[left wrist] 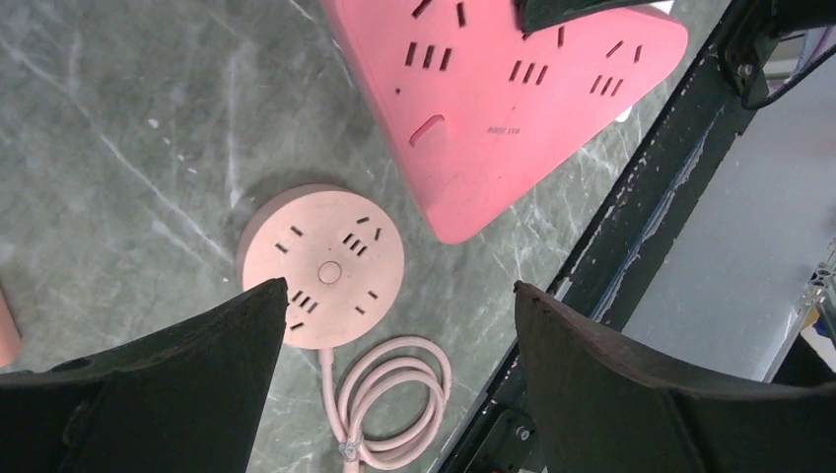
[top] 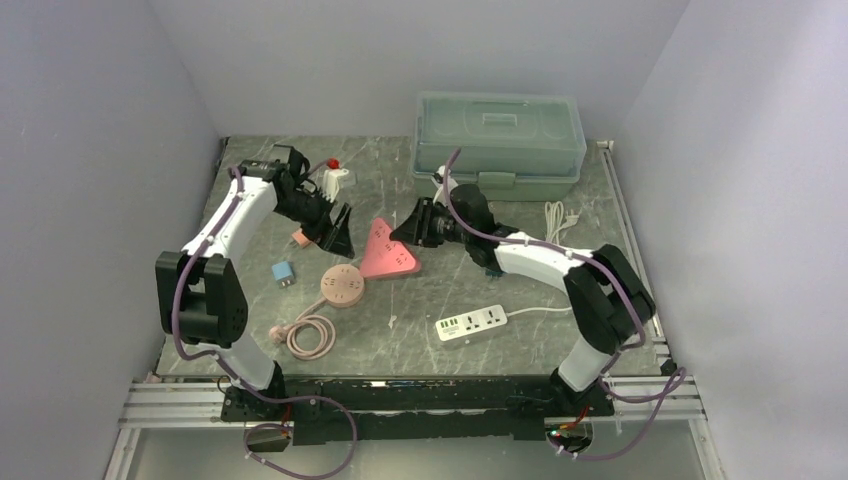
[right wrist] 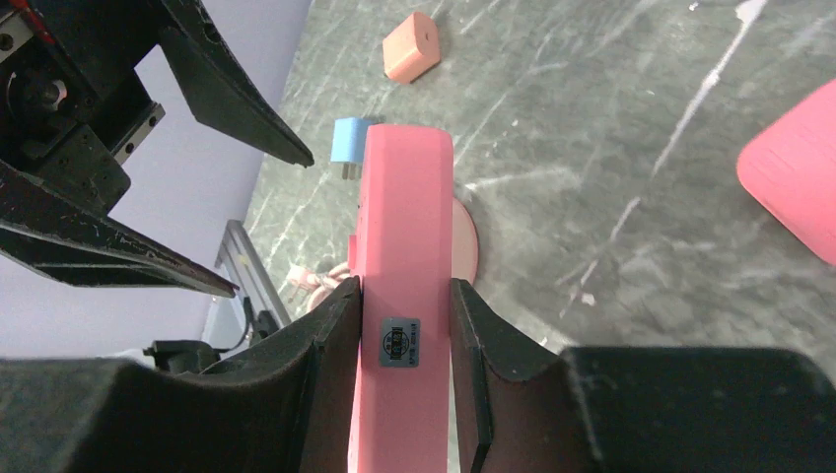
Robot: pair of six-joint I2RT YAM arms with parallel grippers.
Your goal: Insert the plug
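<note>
A pink triangular power socket (top: 385,258) is held over the middle of the table, tilted so that its slotted face shows in the left wrist view. My right gripper is shut on its edge, a finger pressed against each side. To the left of it, my left gripper (top: 347,232) points inward with its fingers (left wrist: 187,379) well apart and empty. Beneath the left gripper lies a round pink socket (left wrist: 325,266), slots up, its cable coiled beside it. A blue plug (top: 283,272) rests on the left of the table, prongs (right wrist: 350,170) visible.
An orange-brown block (right wrist: 411,49) sits behind the blue plug. A white power strip (top: 472,323) lies front right. At the back right is a lidded teal box (top: 500,140), with a coiled white cable (top: 556,222) near it. Bare table shows at front centre.
</note>
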